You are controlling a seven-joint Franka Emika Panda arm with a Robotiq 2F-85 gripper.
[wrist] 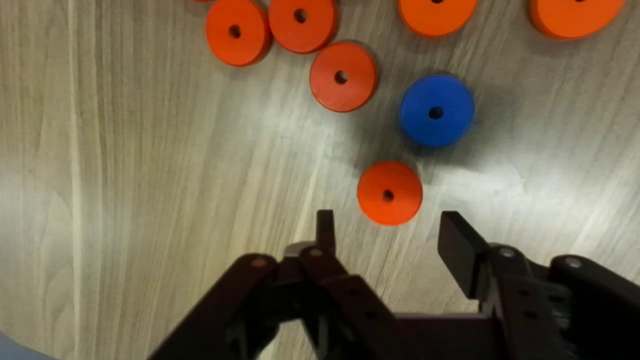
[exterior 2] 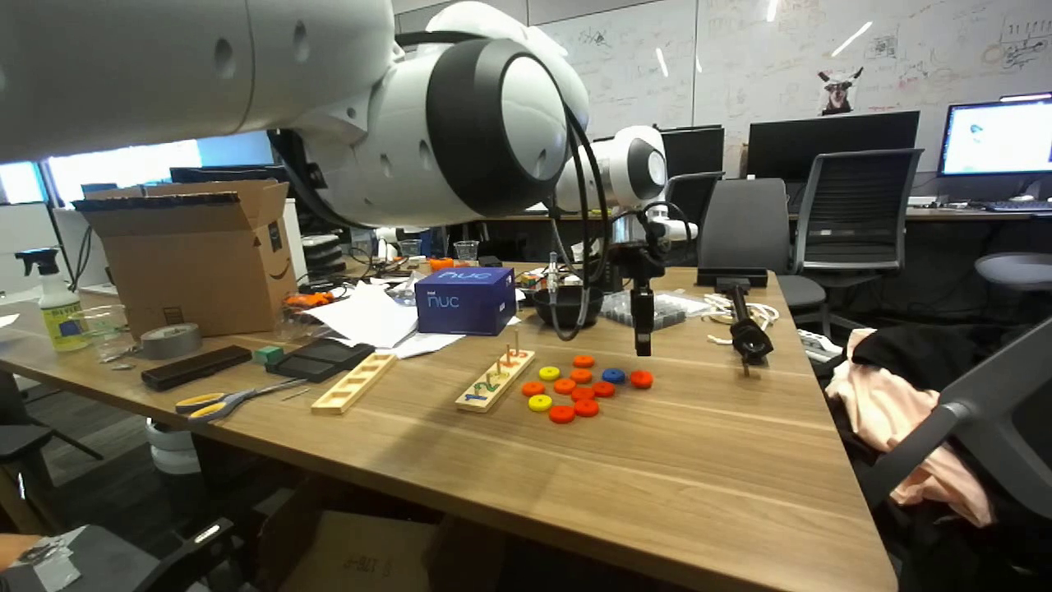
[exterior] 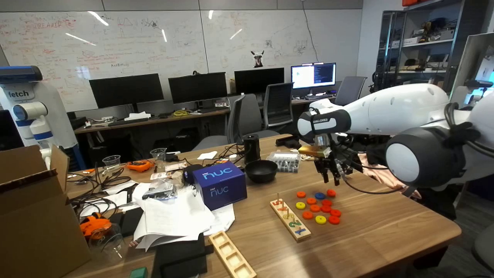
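My gripper is above the table, its fingers apart with nothing held between them. Just past the fingertips in the wrist view is a red disc [wrist: 390,193] with a centre hole, apart from both fingers; it appears to rest on the table. A blue disc [wrist: 437,110] lies close to it. In exterior view 1 the gripper [exterior: 330,178] hangs over that red disc [exterior: 331,192], at the far right of a group of red, orange and yellow discs [exterior: 320,219]. Left of the group lies a wooden peg board [exterior: 290,219] with upright pegs and coloured numerals.
An empty wooden tray [exterior: 232,254] lies nearer the front. The blue box [exterior: 220,185], black bowl [exterior: 261,171] and clear parts case [exterior: 285,162] stand farther back. A black device [exterior 2: 751,340] is on the table beyond the gripper. The front right tabletop is clear.
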